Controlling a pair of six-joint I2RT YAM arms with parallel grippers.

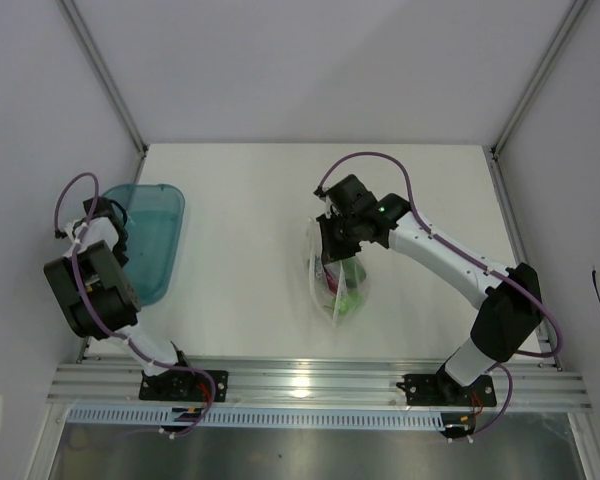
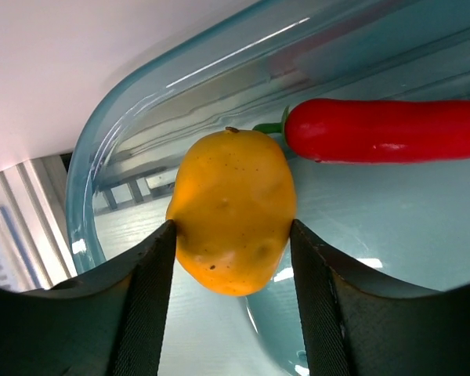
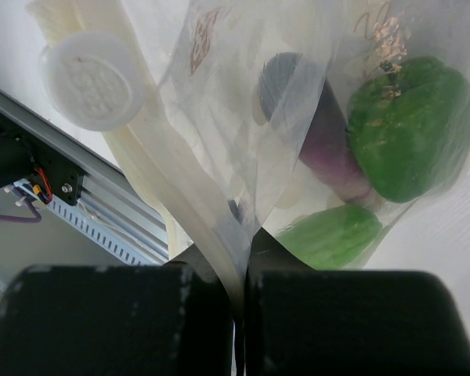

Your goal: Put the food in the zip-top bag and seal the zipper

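Note:
In the left wrist view, a yellow-orange rounded food item (image 2: 231, 207) lies at the corner of the blue tray (image 2: 82, 223), beside a red chili pepper (image 2: 384, 131). My left gripper has one fingertip on each side of the yellow item, partly spread; whether they press on it I cannot tell. The clear zip top bag (image 1: 320, 295) stands mid-table, its film edge pinched in my right gripper, which is shut. Inside the bag are a green pepper (image 3: 415, 129), a purple item (image 3: 333, 157) and a light green item (image 3: 329, 237).
A white round slider or cap (image 3: 92, 81) sits along the bag's pale zip strip. From above, the left arm covers part of the tray (image 1: 165, 250). The white table (image 1: 240, 250) between tray and bag is clear.

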